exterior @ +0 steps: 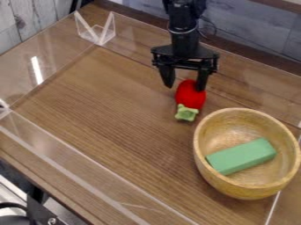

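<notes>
My black gripper (185,61) comes down from the top centre, its fingers apart, over a red object (192,95). The red object has a green top (187,113) pointing toward the front and looks like a strawberry or similar toy. Whether the fingertips touch it is hard to tell.
A large yellow bowl (247,131) at the lower right holds a green block (241,156). A clear plastic object (99,26) stands at the upper left. The left and middle of the wooden surface are clear.
</notes>
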